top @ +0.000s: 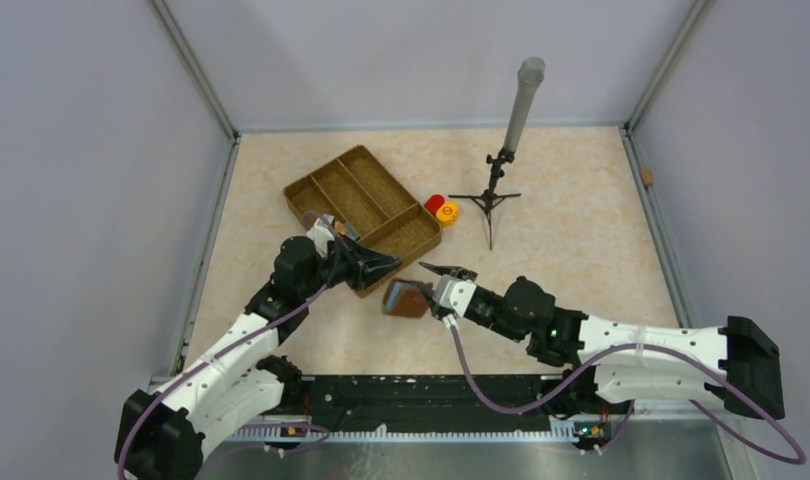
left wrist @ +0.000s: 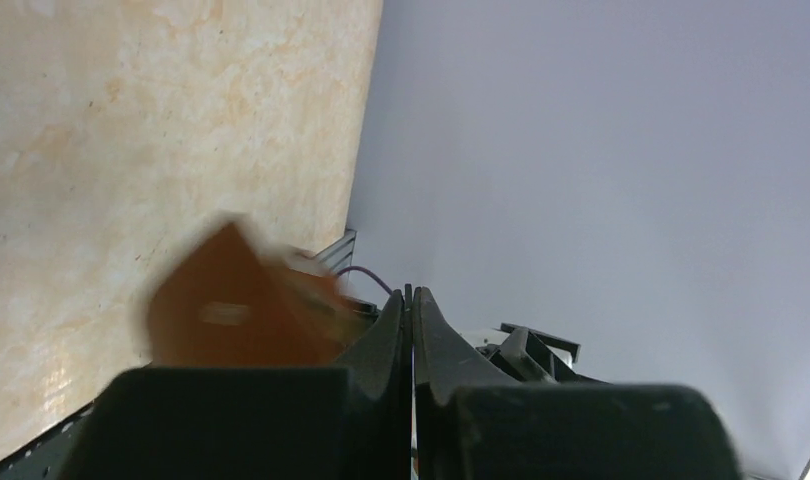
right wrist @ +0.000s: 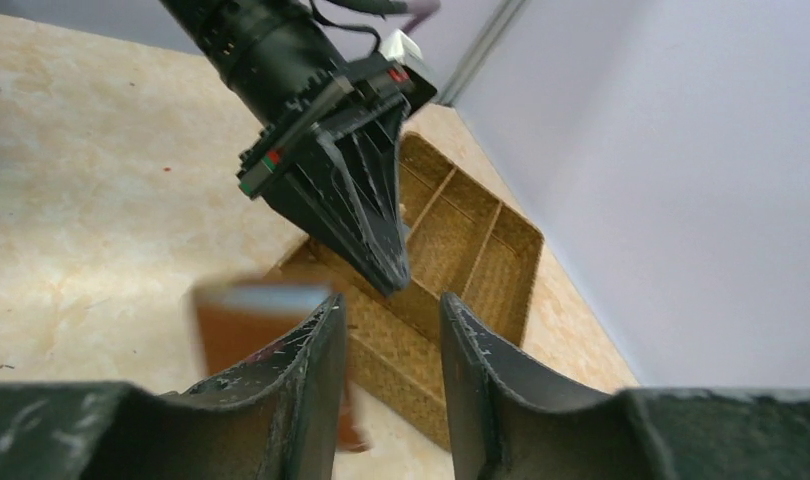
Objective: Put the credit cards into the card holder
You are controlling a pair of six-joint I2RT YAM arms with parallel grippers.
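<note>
The brown card holder (top: 408,301) is blurred in both wrist views and touches neither gripper's fingertips, as far as I can see. A pale bluish-grey strip, perhaps a card edge, shows along one side of it. My left gripper is shut, nothing visible between its fingers, just above and left of the holder in the top view. Facing it from the right, my right gripper stands open, its fingers apart and the gap empty. Small items (top: 351,231) lie in the basket, partly hidden by the left arm; I cannot tell whether they are cards.
A brown divided basket (top: 363,151) sits behind the left gripper. Beside it are a red object (top: 434,203) and a yellow round object (top: 447,212). A tripod stand (top: 492,196) stands farther right. Bare table lies to the right and in front.
</note>
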